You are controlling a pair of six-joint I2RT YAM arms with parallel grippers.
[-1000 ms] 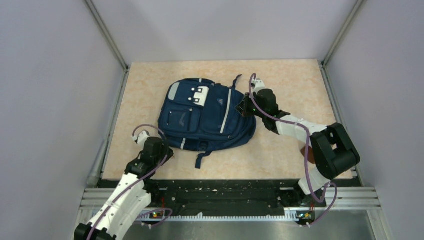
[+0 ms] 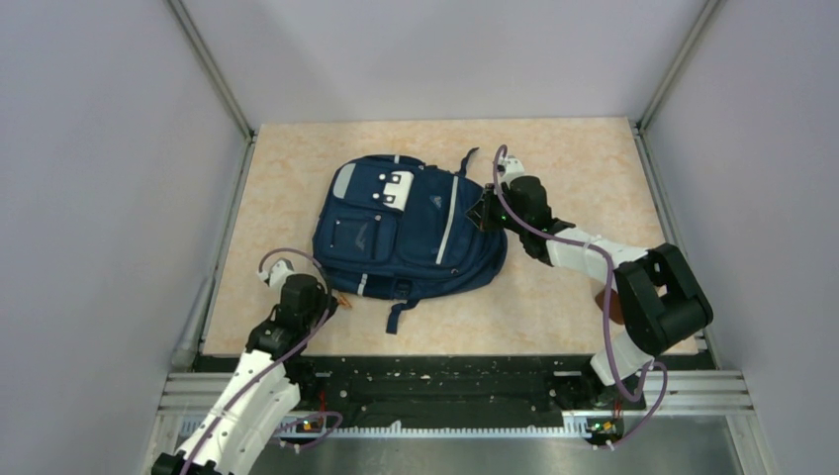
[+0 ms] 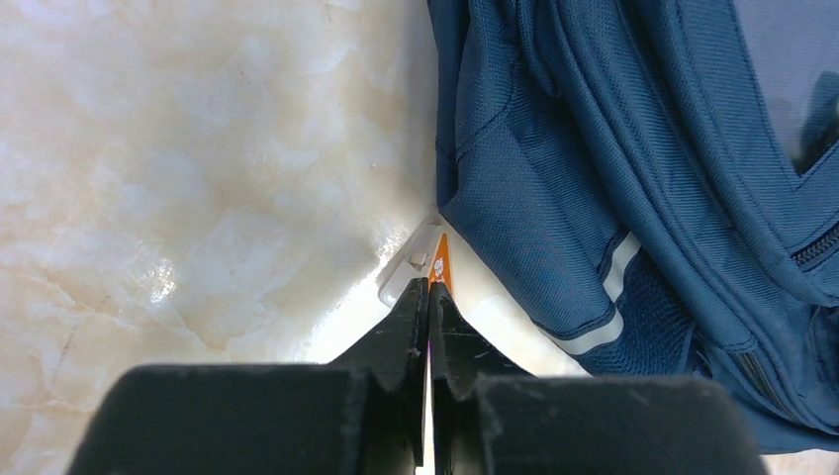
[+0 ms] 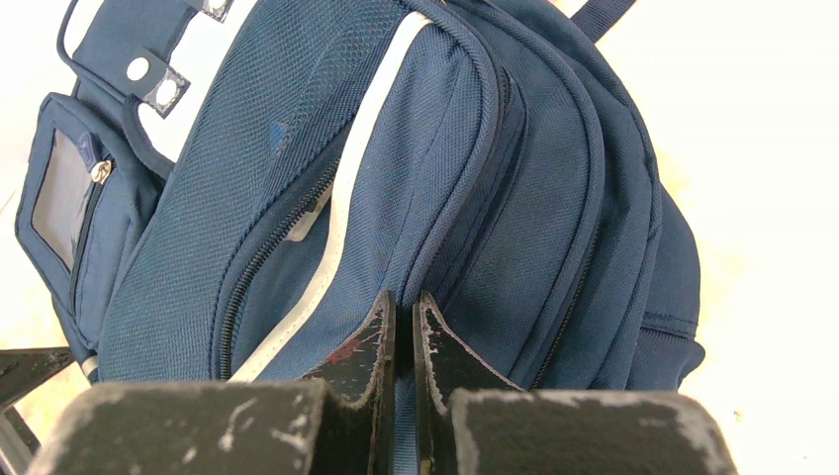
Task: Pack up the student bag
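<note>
A navy backpack (image 2: 396, 237) lies flat on the table. In the left wrist view, a small clear and orange item (image 3: 408, 267) lies on the table at the bag's lower-left edge, just beyond the tips of my left gripper, which is shut with nothing visible between its fingers. My right gripper is shut over the bag's right part, its tips at a fabric fold beside a white stripe and zipper (image 4: 252, 267); whether they touch the cloth is unclear.
A brown object (image 2: 611, 307) is partly hidden behind the right arm at the table's right. Bare table (image 2: 544, 148) lies behind the bag and along its front. Walls enclose both sides and the back.
My left gripper has shifted slightly left, and the small orange item shows beside it in the top view. The right arm and bag look unchanged.
</note>
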